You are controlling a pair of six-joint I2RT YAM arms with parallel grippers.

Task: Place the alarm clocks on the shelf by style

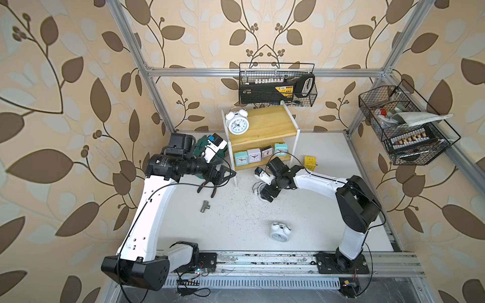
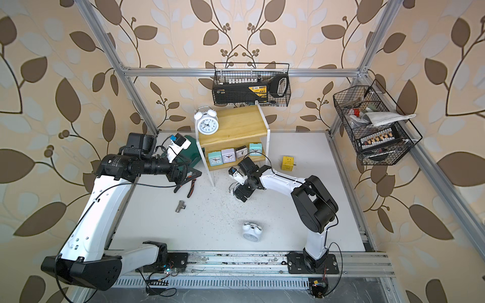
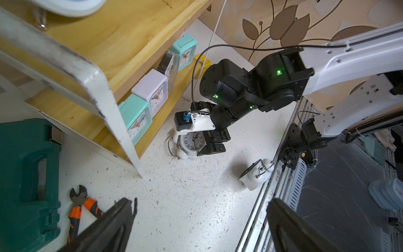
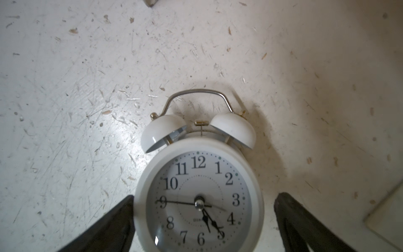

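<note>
My right gripper [image 1: 267, 194] is open over a white twin-bell clock [image 4: 197, 180] lying face up before the shelf, its fingers either side of the clock. A second white bell clock [image 1: 280, 232] lies near the front edge. Another [image 1: 237, 125] stands on the top shelf [image 1: 265, 121]. The lower shelf holds square clocks: mint [image 1: 241, 158], lilac [image 1: 254, 155], dark [image 3: 167, 67] and another mint [image 1: 281, 148]. My left gripper [image 1: 221, 177] hangs open at the shelf's left, nothing between its fingers.
A green case [image 3: 21, 176], pliers [image 3: 74, 218] and a metal fitting [image 1: 204, 206] lie on the left. A yellow block [image 1: 309, 163] sits right of the shelf. Wire baskets [image 1: 277, 88] hang at the back and right. The right of the table is mostly clear.
</note>
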